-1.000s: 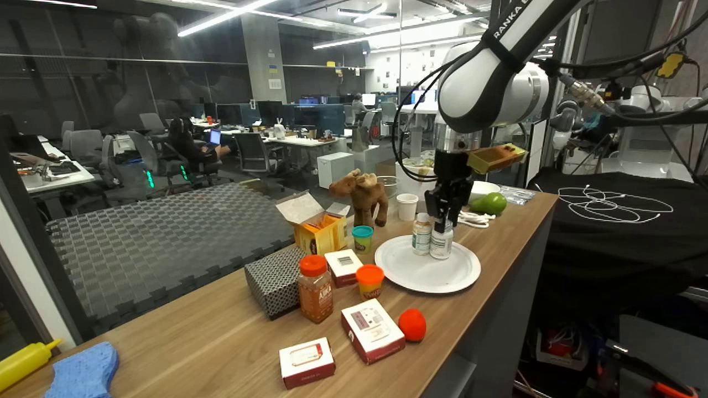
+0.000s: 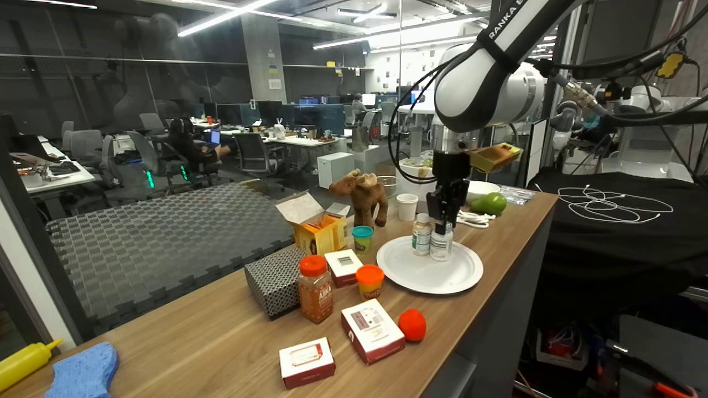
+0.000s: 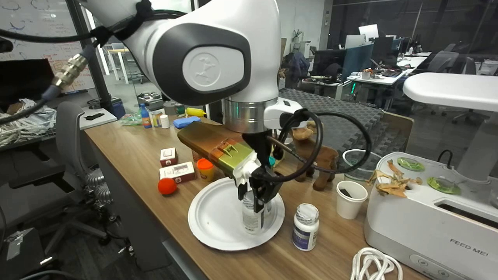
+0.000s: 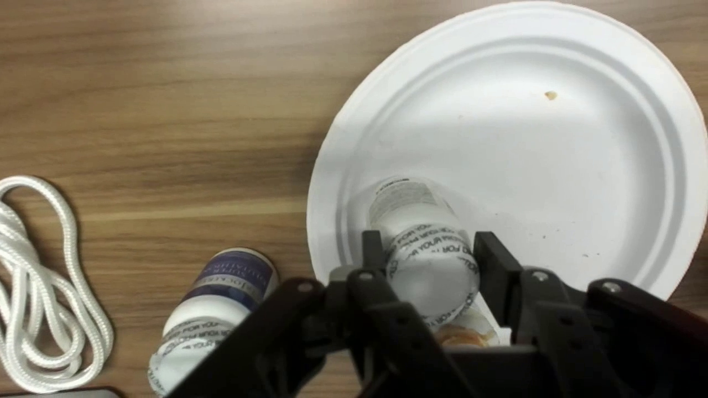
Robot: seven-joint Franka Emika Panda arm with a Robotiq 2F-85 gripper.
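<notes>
Shut around the capped top of a white pill bottle is my gripper, one finger on either side of the cap in the wrist view. This bottle stands within a white round plate, near its rim. Right beside it on the plate is a second pill bottle with a label; from the wrist it is mostly hidden behind the fingers. A third white bottle with a blue label stands on the table, off the plate.
Near the third bottle lie a white cord and a paper cup. An orange-lidded tub, a red ball, small boxes and a plush moose stand around the plate. Much of the plate is bare.
The plate has shifted very slightly right and nearer in exterior view 1. The arm's upper part has moved a little left. My gripper stays at the same bottle.
</notes>
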